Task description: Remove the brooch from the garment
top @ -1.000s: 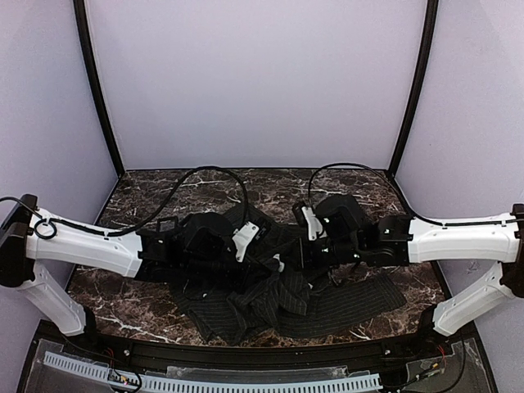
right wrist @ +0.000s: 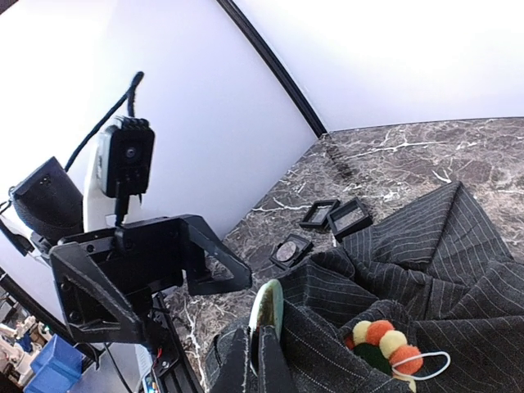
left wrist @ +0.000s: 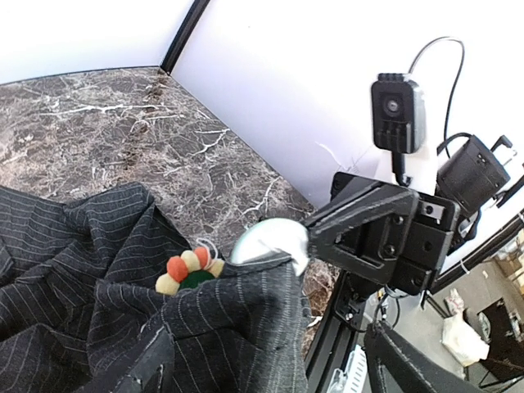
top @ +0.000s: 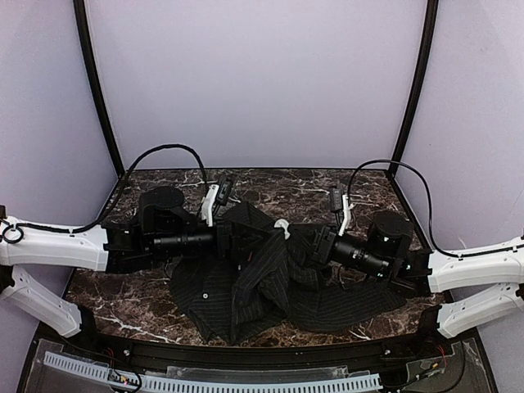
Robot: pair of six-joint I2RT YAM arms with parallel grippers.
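Note:
The dark pinstriped garment [top: 213, 303] is bunched on the marble table. A pale oval piece [left wrist: 266, 241] stands up from a raised fold, with my right gripper shut at it; in the left wrist view its fingertips touch it. Whether it sits between the fingertips is unclear. A pompom ornament [right wrist: 381, 348] in orange, cream and green, with a white loop, lies on the cloth. My left gripper is open, low around the fold beneath the pale piece.
Black small frames [right wrist: 348, 217] and a framed round item [right wrist: 286, 250] lie on the table beyond the garment. Walls border the table at back and sides; bare marble shows at the back. A blue bin [right wrist: 53, 364] is outside the table's edge.
Both arms have shifted: the left has retreated leftward and turned, the right has moved to the right. The pale piece and fold now stand higher and farther back in the top view.

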